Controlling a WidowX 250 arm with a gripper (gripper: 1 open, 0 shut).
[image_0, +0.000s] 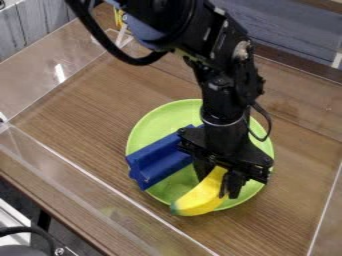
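Observation:
My black gripper is low over a green plate, shut on a yellow banana whose lower end reaches the plate's front rim. A dark blue block rests on the left part of the plate, beside the gripper. The fingertips partly hide the banana's upper part.
The wooden table is clear left of the plate and at its right. Clear walls edge the left and front. A dark cable shows at the bottom left.

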